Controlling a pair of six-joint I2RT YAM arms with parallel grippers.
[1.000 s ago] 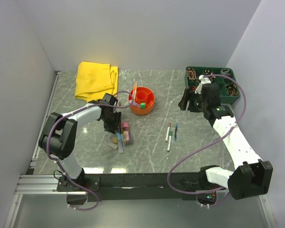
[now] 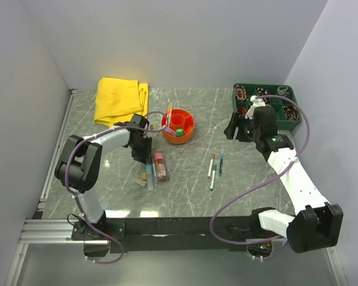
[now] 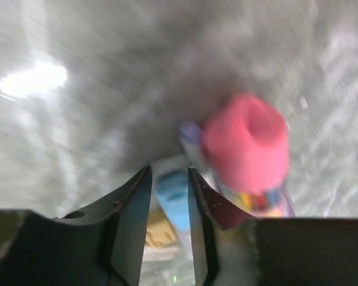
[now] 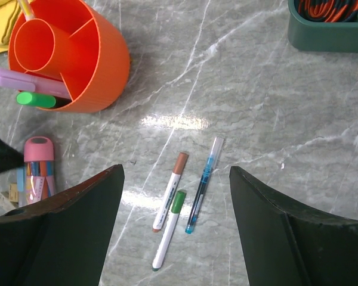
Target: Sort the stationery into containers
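Observation:
My left gripper [image 2: 148, 161] points down at the left group of stationery, its fingers part open. The blue end of a slim light-coloured item [image 3: 174, 201] [image 2: 150, 180] shows between them; whether they touch it is unclear. Right beside it lies a clear case with a pink cap [image 3: 244, 143] [image 2: 160, 166]. An orange divided holder [image 2: 178, 141] [image 4: 120, 62] contains several pens. A brown-capped marker [image 4: 170, 193], a green-capped marker [image 4: 168, 233] and a blue pen [image 4: 203, 187] lie on the marble table. My right gripper hovers open and empty above them.
A small tan block [image 2: 144, 176] [image 3: 160, 231] lies close to the left fingers. The folded yellow cloth [image 2: 119, 101] is at the back left, and a green compartment tray [image 2: 244, 86] with coiled cables stands back right. Bare tabletop separates the two stationery groups.
The left gripper has shifted slightly while staying at the blue-ended item, and its elbow has swung a little. The pink-capped case has moved marginally. The right arm is still.

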